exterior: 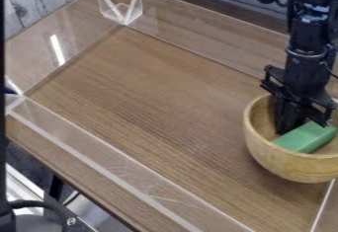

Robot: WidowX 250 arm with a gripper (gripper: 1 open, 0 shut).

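A light wooden bowl (pixel 284 160) stands at the right of the table, with a green block (pixel 305 137) lying tilted inside it. My black gripper (pixel 294 113) reaches down from the upper right into the back of the bowl, just behind the green block. Its fingertips are dark and partly hidden by the bowl's rim, and nothing clearly shows between them.
The wooden table (pixel 132 98) is clear across its middle and left. A clear plastic piece (pixel 121 9) stands at the back left edge. Clear edging runs along the table's sides, and dark equipment (pixel 27 219) sits at the lower left corner.
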